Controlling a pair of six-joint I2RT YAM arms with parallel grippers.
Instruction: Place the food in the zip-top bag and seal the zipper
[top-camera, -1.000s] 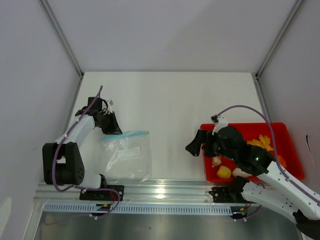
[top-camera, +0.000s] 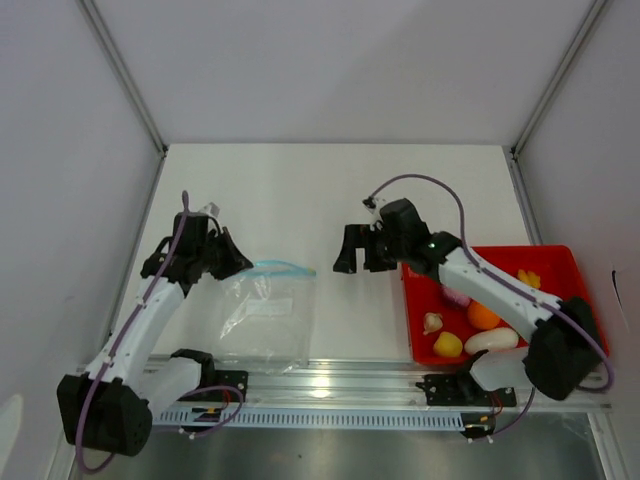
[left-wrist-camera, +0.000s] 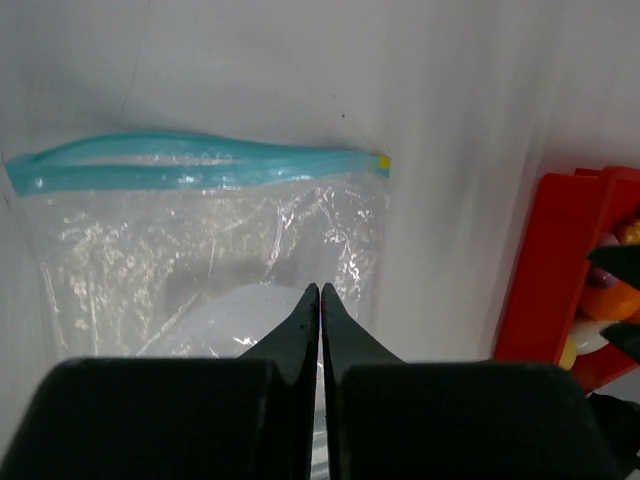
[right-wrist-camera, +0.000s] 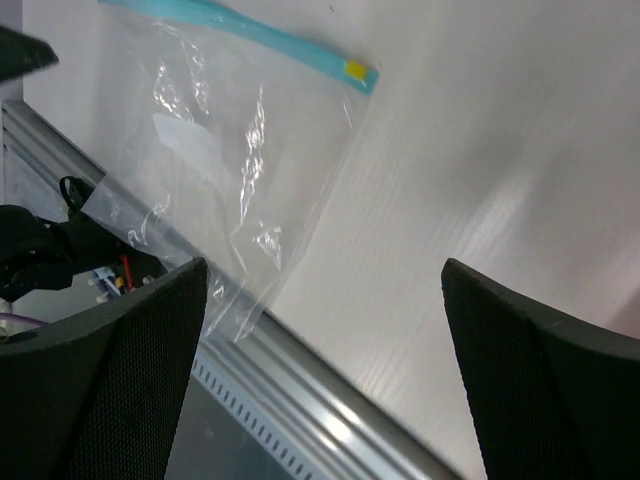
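Note:
A clear zip top bag (top-camera: 265, 320) lies flat at the table's front left, its lower end over the metal rail. Its teal zipper strip (left-wrist-camera: 200, 165) bows apart a little on the left side, with a yellow end piece at right. My left gripper (top-camera: 245, 268) is shut near the strip's left end, nothing showing between its fingers. Open and empty, my right gripper (top-camera: 362, 262) hangs over bare table between the bag and the red bin (top-camera: 412, 310). In the bin lie an orange (top-camera: 482, 316), a yellow lemon-like item (top-camera: 447, 345), garlic (top-camera: 432, 322) and a white oblong item (top-camera: 492, 340).
A purple item (top-camera: 456, 297) and a yellow piece (top-camera: 529, 278) are also in the bin, partly below the right arm. The table's back half (top-camera: 330, 190) is clear. A metal rail (top-camera: 330, 378) runs along the front edge.
My right gripper has moved left, away from the bin. The bag has shifted slightly right over the last second.

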